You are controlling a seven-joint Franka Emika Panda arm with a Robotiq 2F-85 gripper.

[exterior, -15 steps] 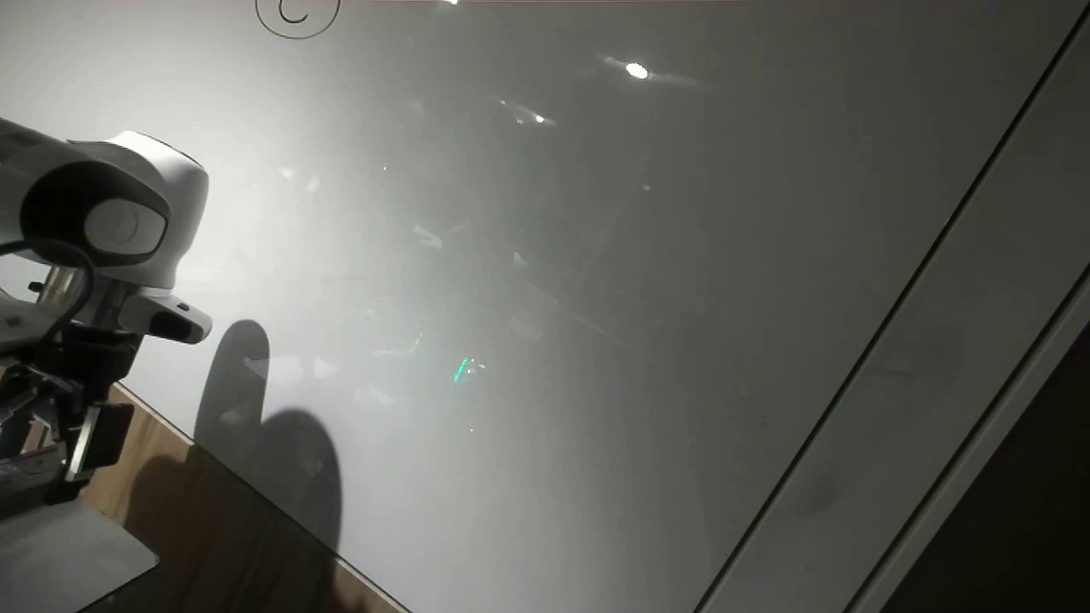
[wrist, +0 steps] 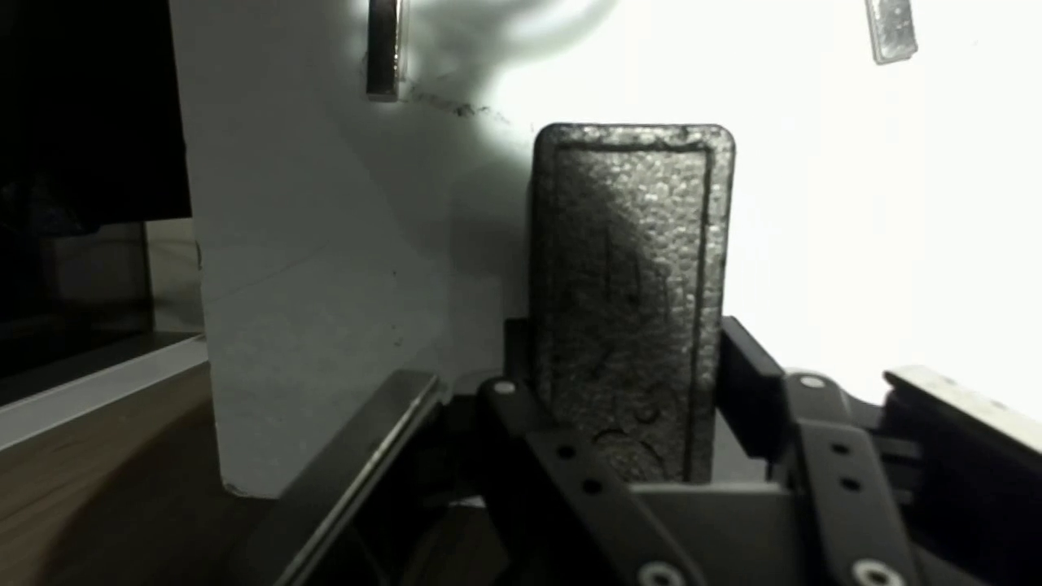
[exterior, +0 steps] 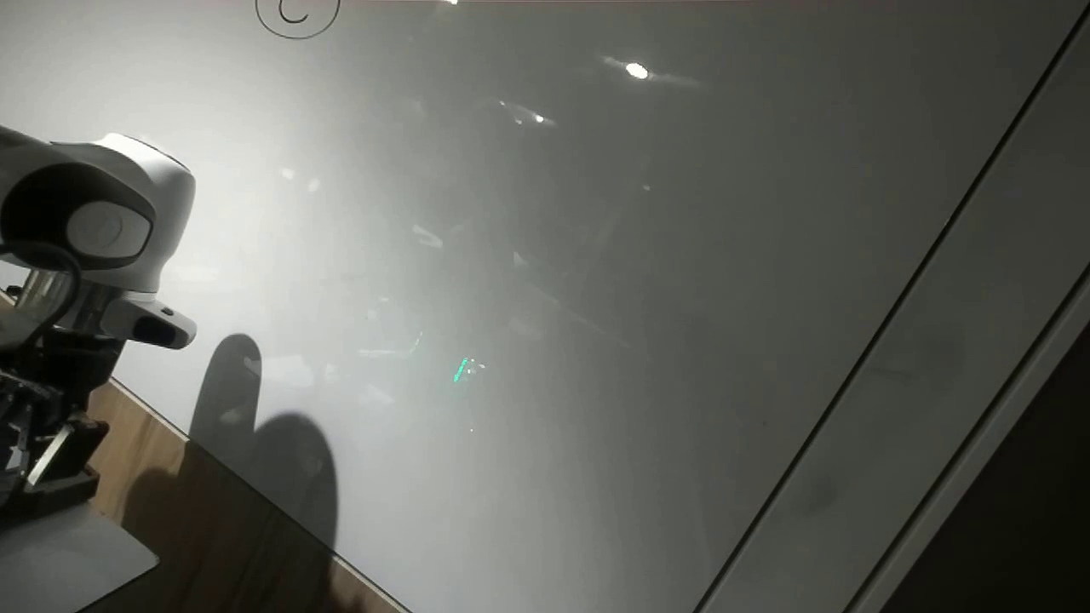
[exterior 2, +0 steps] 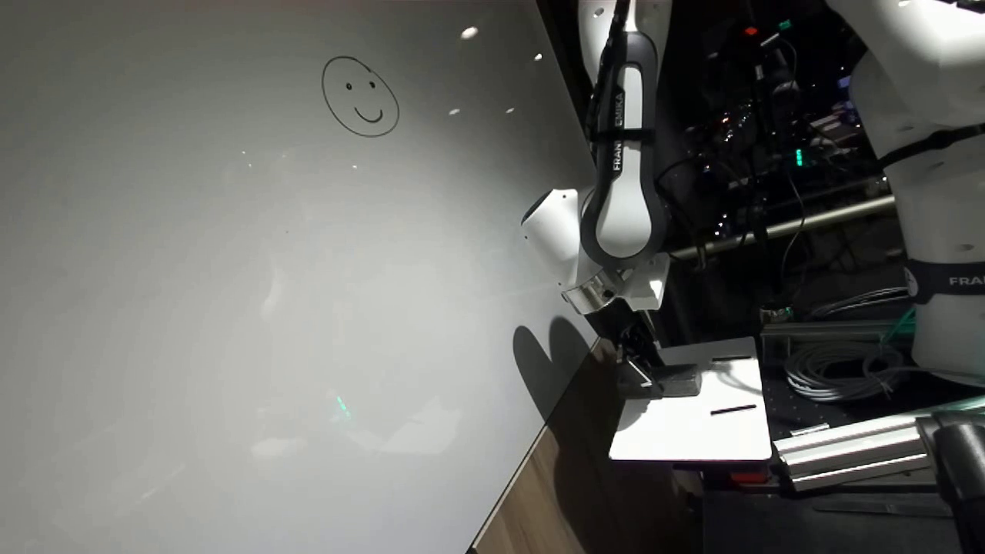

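A dark, textured rectangular block (wrist: 625, 254), which looks like a whiteboard eraser, is between the fingers of my gripper in the wrist view. A finger pad (wrist: 752, 386) presses against its right side, and the fingers are shut on it. In exterior view 2 the block (exterior 2: 681, 379) lies at the white panel (exterior 2: 688, 438), low or touching it; which one I cannot tell. The big whiteboard (exterior 2: 231, 277) bears a drawn smiley face (exterior 2: 360, 96) near its top. Only part of that drawing (exterior: 297, 37) shows in exterior view 1.
Two thin dark bars, one nearer (exterior 2: 733, 409) and one farther (exterior 2: 731, 357), lie on the white panel. A wooden strip (exterior 2: 526, 498) runs along the whiteboard's edge. Cables (exterior 2: 845, 369) and a second arm (exterior 2: 946, 221) stand to the right.
My arm has shifted a little left and the gripper has come lower towards the white panel in exterior view 1. The fingers appear closer together.
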